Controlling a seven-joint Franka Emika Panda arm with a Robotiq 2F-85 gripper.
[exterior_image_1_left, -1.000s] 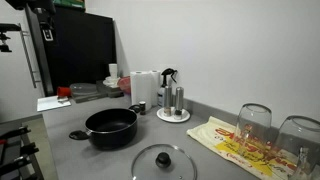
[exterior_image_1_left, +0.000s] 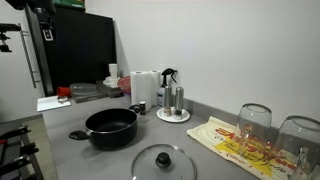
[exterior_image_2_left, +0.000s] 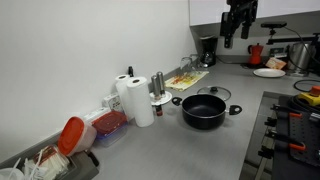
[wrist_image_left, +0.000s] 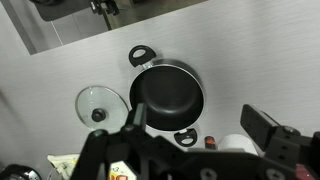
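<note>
My gripper is open high above the counter, its two dark fingers wide apart with nothing between them. In exterior view 2 the gripper (exterior_image_2_left: 239, 46) hangs in the air well above the pot. A black two-handled pot (exterior_image_1_left: 111, 128) stands uncovered on the grey counter; from above, the inside of the pot (wrist_image_left: 172, 98) looks empty. Beside it lies a glass lid (exterior_image_1_left: 164, 164) with a black knob, apart from the pot. In the wrist view the lid (wrist_image_left: 101, 112) is left of the pot.
A paper towel roll (exterior_image_2_left: 139, 102) and a white plate (exterior_image_1_left: 173, 117) with bottles stand behind the pot. Two upturned glasses (exterior_image_1_left: 253, 124) rest on a patterned cloth (exterior_image_1_left: 222, 136). A red container (exterior_image_2_left: 75, 135) sits at the counter's far end. Bare counter surrounds the pot's front.
</note>
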